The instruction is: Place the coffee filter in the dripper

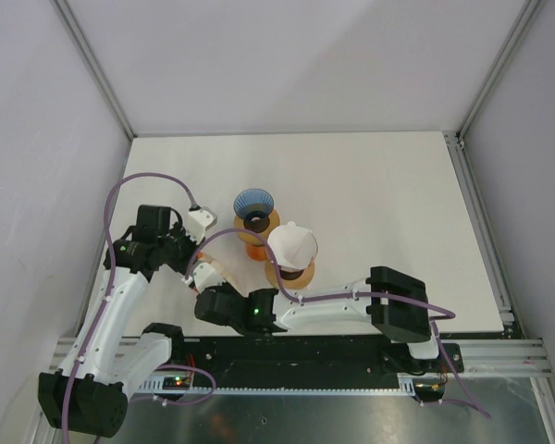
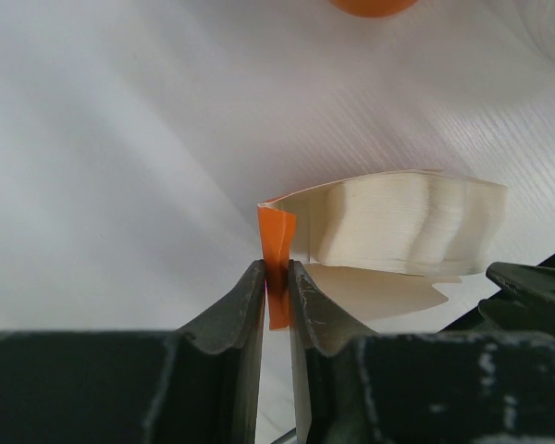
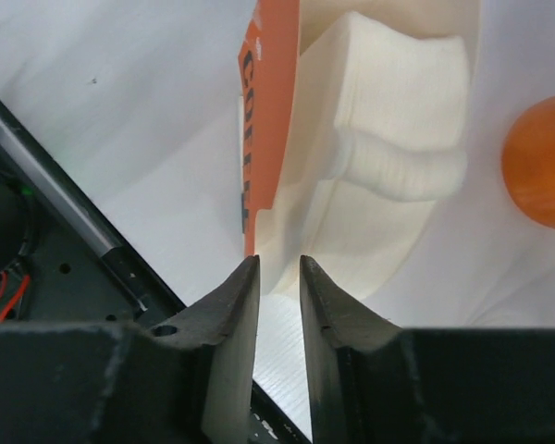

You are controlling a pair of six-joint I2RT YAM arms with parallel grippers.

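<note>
The paper package of coffee filters (image 2: 398,222), cream with an orange printed strip (image 3: 268,102), lies low between my two grippers at the front left of the table. In the left wrist view my left gripper has its fingertips on the orange end, slightly apart. My right gripper is at the package's other end, with cream paper between its fingertips. In the top view, two drippers stand right of the grippers: a blue ribbed one (image 1: 253,205) on a wooden stand and a white one (image 1: 291,248) on another stand.
An orange round object (image 3: 546,162) sits beside the package, under the blue dripper in the top view. The right and back of the table (image 1: 388,203) are clear. Dark rails run along the front edge.
</note>
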